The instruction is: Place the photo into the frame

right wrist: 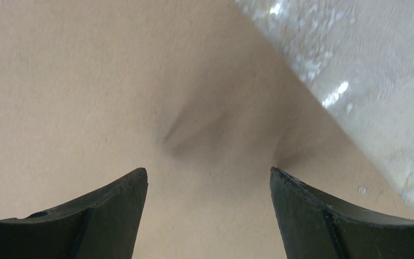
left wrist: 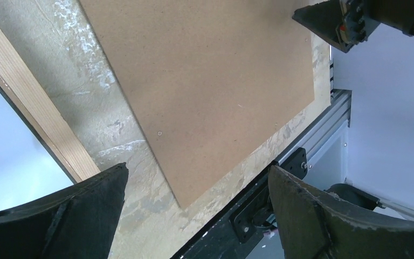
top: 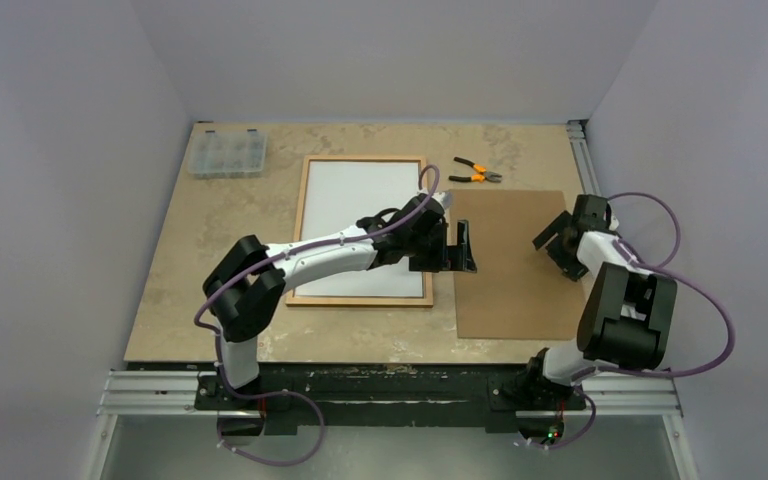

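A light wooden frame (top: 301,225) with a white inner face (top: 360,190) lies flat left of centre. To its right lies a flat brown board (top: 505,300); whether this is a photo's back cannot be told, and no picture shows. My left gripper (top: 459,249) is open above the gap between frame and board, over the board's left edge. It holds nothing. Over the board's right part is my right gripper (top: 552,252), its fingers (right wrist: 105,210) apart in the right wrist view, with only the board's surface below them. Contact with the board cannot be told.
Orange-handled pliers (top: 477,172) lie behind the board. A clear divided box (top: 228,154) stands at the back left. A narrow strip of bare table (left wrist: 108,118) separates frame and board. The table's left side is free.
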